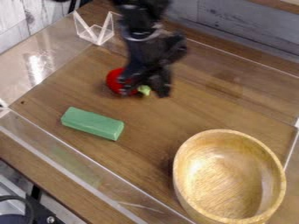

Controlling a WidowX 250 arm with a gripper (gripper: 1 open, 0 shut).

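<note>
My gripper [138, 74] is blurred and hangs over a red object with a green stem [119, 80], which it partly covers from above. Whether the fingers are apart or closed can't be made out. A green block [93, 123] lies in front, toward the left, and a wooden bowl [228, 150] stands at the lower right.
A clear plastic holder [93, 30] stands at the back left. A clear edging runs along the left and front of the wooden surface [216, 105], whose middle and back right are bare. A plank wall [233, 31] rises behind.
</note>
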